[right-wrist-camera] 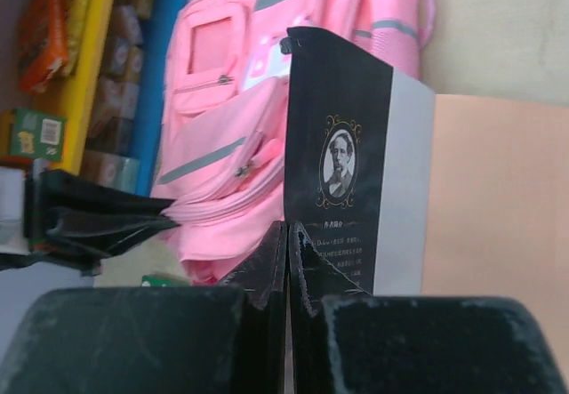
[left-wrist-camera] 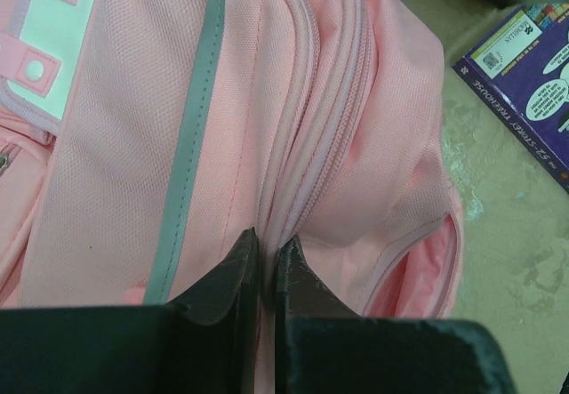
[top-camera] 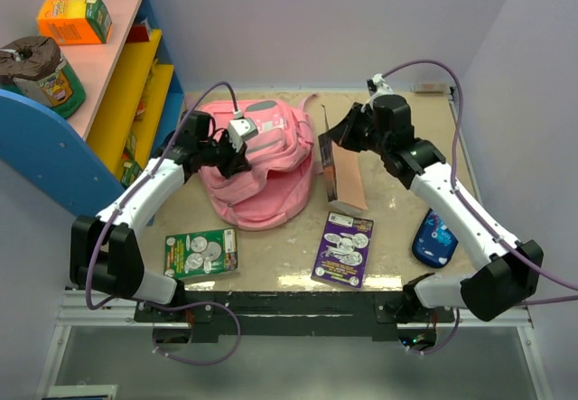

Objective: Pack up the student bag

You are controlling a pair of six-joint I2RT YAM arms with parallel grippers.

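Observation:
The pink backpack [top-camera: 253, 201] lies at upper centre. My left gripper is shut on the piped zip edge of its opening. My right gripper is shut, raised at a book [right-wrist-camera: 338, 172] whose dark cover with a portrait stands upright beside the bag; whether the fingertips hold the cover is unclear. The book's pale pages or board lie to its right. A purple book [top-camera: 342, 248] and a green one [top-camera: 200, 254] lie near the front edge.
A blue pouch [top-camera: 435, 237] lies at the right. A shelf unit [top-camera: 54, 147] with boxes stands at the left. The front centre between the flat items is partly clear.

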